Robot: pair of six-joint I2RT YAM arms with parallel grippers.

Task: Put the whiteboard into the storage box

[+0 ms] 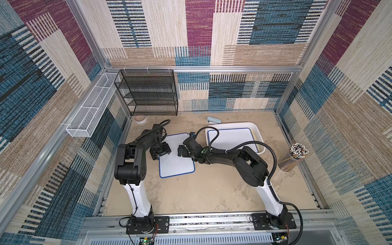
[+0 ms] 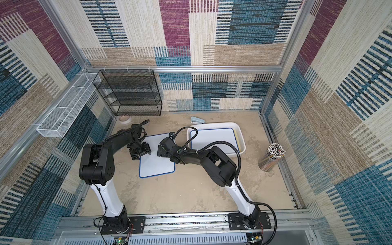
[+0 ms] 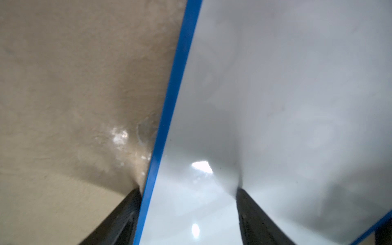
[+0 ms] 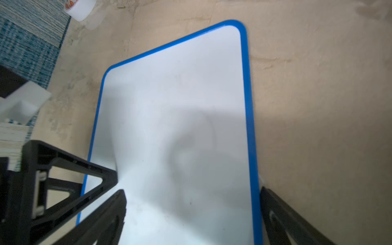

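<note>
A whiteboard (image 1: pixel 176 166) with a blue rim lies flat on the table at middle left. My left gripper stands part open at the board's left edge, one finger (image 3: pixel 130 212) just outside the blue rim and the other over the white face. At the opposite edge my right gripper is open wide. One of its fingers (image 4: pixel 271 208) is against the outside of the rim; the other is above the white surface. The white storage box (image 2: pixel 241 138) sits to the right, with another blue-rimmed whiteboard (image 2: pixel 214 136) inside it.
A light blue eraser-like block (image 1: pixel 213 120) lies behind the box. On the right stands a clear holder of pens (image 1: pixel 289 162). A black wire rack (image 1: pixel 149 96) and a round white item (image 1: pixel 140 119) are at the back left. The front table area is clear.
</note>
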